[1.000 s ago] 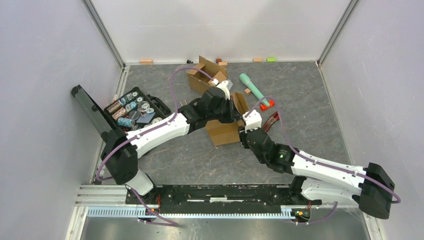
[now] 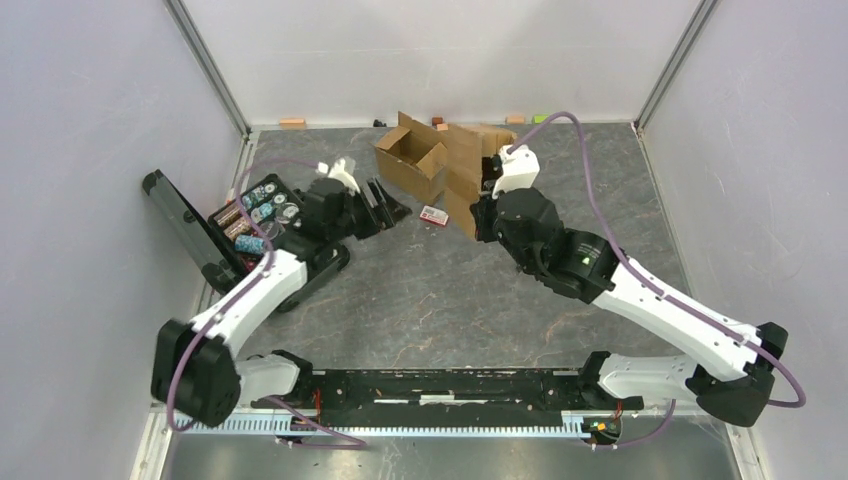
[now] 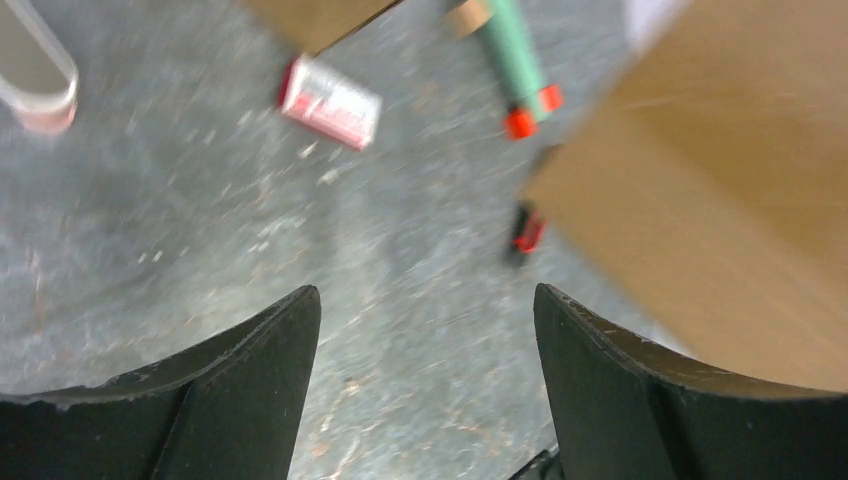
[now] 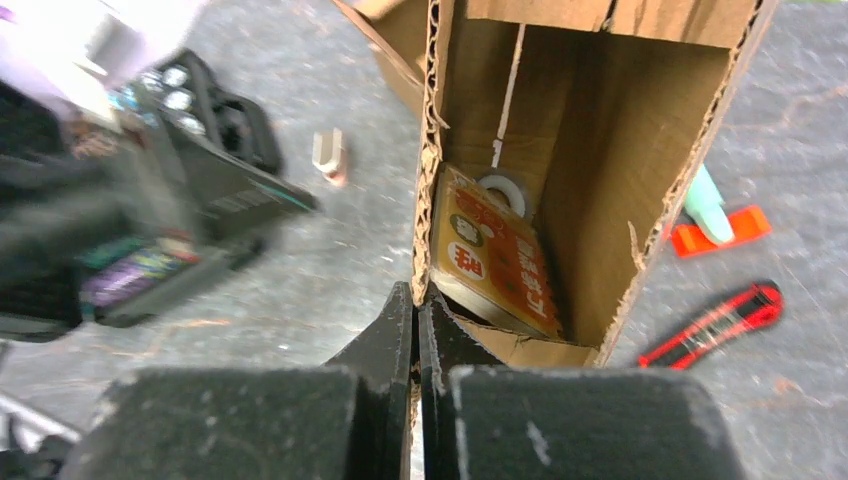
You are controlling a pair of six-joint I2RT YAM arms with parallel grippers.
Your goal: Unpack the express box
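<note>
My right gripper is shut on the edge of the open cardboard box (image 2: 463,185), which it holds tilted, its opening towards the right wrist camera. Inside, in the right wrist view, lie an orange packet with lettering (image 4: 505,260) and a white ring (image 4: 505,190), half hidden. My left gripper stands open and empty, left of the box and apart from it. In the left wrist view the box's blurred side fills the right. A small red and white pack (image 2: 434,215) lies on the table between the left gripper and the box.
A second open cardboard box (image 2: 410,162) stands behind. A black case with many items (image 2: 265,215) lies open at left. Right of the held box are a green microphone (image 4: 705,205), its orange holder (image 4: 738,230) and a red-black cutter (image 4: 715,325). The front table is clear.
My left gripper has let go of the box, opened and swung away to the left. The box has been raised and tipped in my right gripper, which moved slightly back. The small pack now shows.
</note>
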